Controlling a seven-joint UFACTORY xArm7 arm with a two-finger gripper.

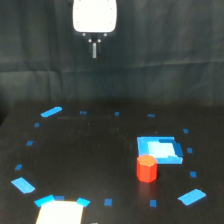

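Observation:
At the top of the view, left of centre, hangs the white end of my arm (95, 15), high above the black table. A thin dark tip, my gripper (95, 48), points down from it; it is too small to show whether it is open or shut, and no object shows at it. Far below and to the right, a red block (147, 170) stands upright on the table. Just behind it lies a blue tray (174, 159) with a white patch inside. The block hides part of the tray's front edge; I cannot tell whether they touch.
A cream block (60, 213) is cut off by the bottom edge at left. Small blue squares mark the table, with longer blue tape strips at far left (51, 112), left (23, 185) and right (192, 197). The middle of the table is clear.

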